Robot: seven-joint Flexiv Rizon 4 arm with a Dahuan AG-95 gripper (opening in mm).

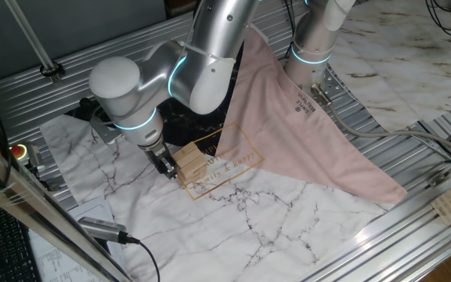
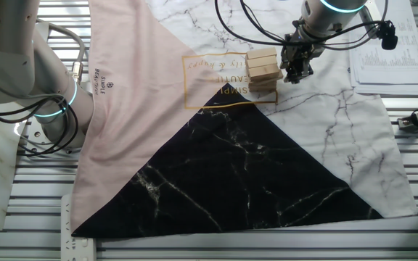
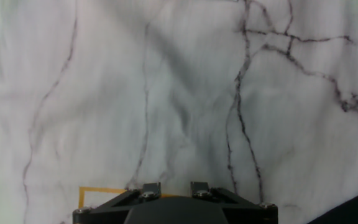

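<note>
A small stack of pale wooden blocks point(image 1: 190, 164) stands on the marble-patterned cloth point(image 1: 241, 227), over one end of the gold-framed lettering. Its layers also show from the other side in exterior view 2, with the top blocks point(image 2: 263, 62) lying side by side. Close beside the stack, low over the cloth, is my gripper point(image 1: 167, 169); whether it touches the wood cannot be told. In the wrist view the two fingertips of the gripper stand apart, open, with only cloth visible between them. No block appears in that view.
Pink cloth point(image 2: 125, 87) and a black marbled section point(image 2: 223, 174) adjoin the white area. My arm's base point(image 1: 310, 59) stands at the back. A metal post point(image 1: 45, 196), a cabled device point(image 1: 104, 229) and a keyboard point(image 1: 2, 243) border the left. White cloth in front is clear.
</note>
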